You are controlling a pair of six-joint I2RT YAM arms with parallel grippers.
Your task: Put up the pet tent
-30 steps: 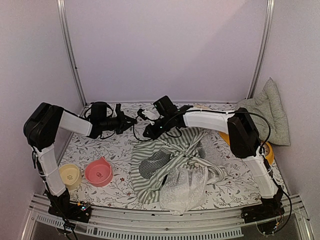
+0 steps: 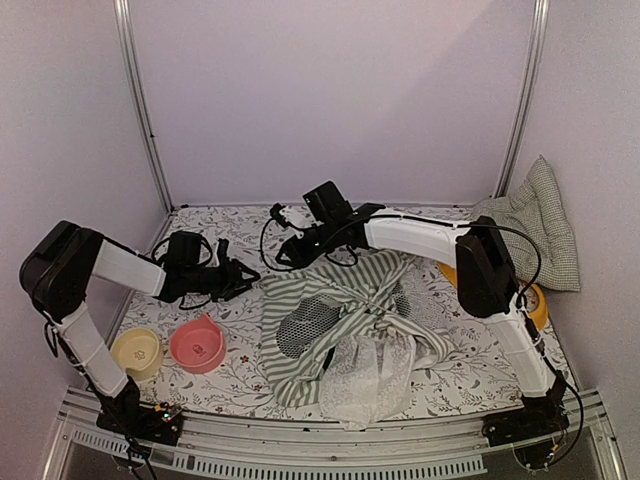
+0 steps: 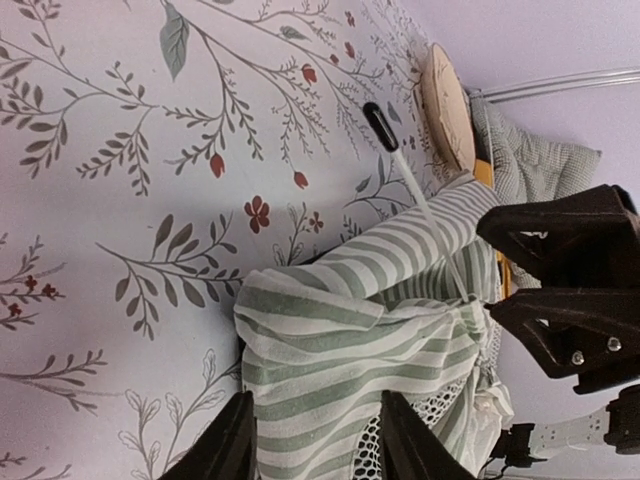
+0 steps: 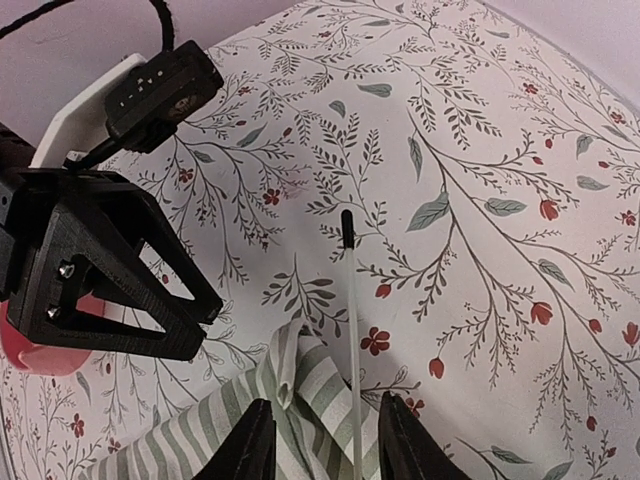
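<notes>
Striped green-white tent fabric [image 2: 290, 380] with mesh and a white sheer panel [image 2: 365, 380] lies crumpled in the middle. A thin white pole [image 4: 352, 310] with a black tip rises from the fabric in both wrist views. My left gripper [image 2: 240, 282] is low left of the fabric's upper corner; in its own view the fingers [image 3: 235, 440] stand apart at the fabric's edge. My right gripper [image 2: 290, 250] is over the fabric's upper part, fingers [image 4: 255, 440] apart on either side of the pole, open.
A pink bowl [image 2: 197, 345] and a cream bowl [image 2: 137, 352] sit at the left. A grey checked cushion [image 2: 540, 230] leans at the right, near a yellow piece [image 2: 540, 310]. The cloth floor is clear at the upper left.
My left gripper has moved down toward the front, away from the right gripper. The right gripper has shifted slightly up in the top view.
</notes>
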